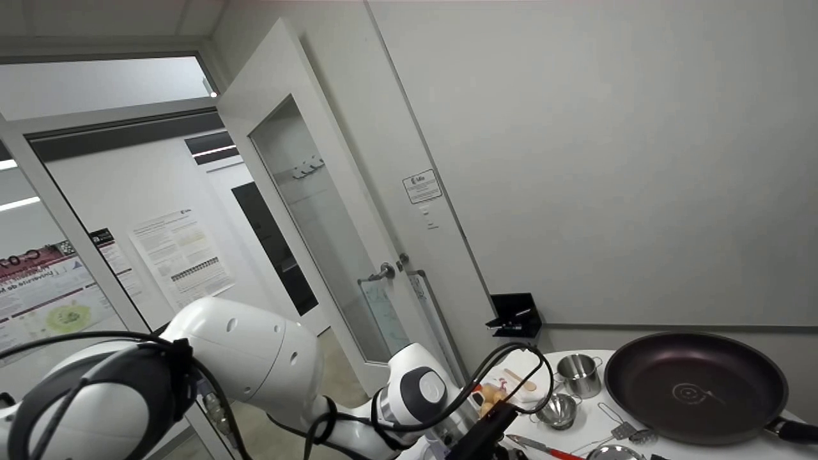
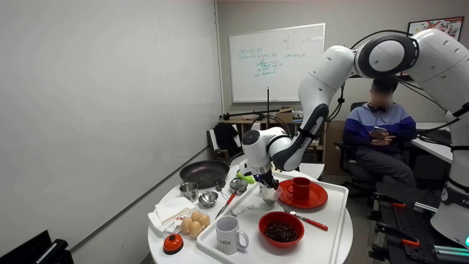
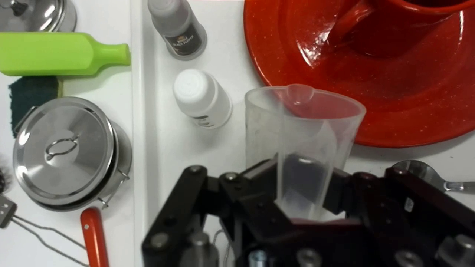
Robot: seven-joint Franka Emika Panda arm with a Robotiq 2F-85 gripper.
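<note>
In the wrist view a clear plastic cup (image 3: 262,127) with a small spout stands out in front of my gripper. The fingers look shut, with the cup's thin wall apparently between the fingers; the see-through plastic blurs the exact contact. From the second exterior view the cup (image 2: 273,196) looks tilted, right below the gripper (image 2: 269,181), over the white tray (image 2: 327,228). Whether its base touches the tray is unclear. A red plate (image 3: 400,120) bearing a red mug (image 3: 378,31) lies close beside the cup.
A white bottle (image 3: 202,100) and a pepper shaker (image 3: 180,31) stand by the tray's edge. A red bowl (image 2: 266,225) with dark contents, a grey mug (image 2: 227,235) and cutlery share the tray. Outside it are a lidded pot (image 3: 66,151) and a pan (image 2: 204,173).
</note>
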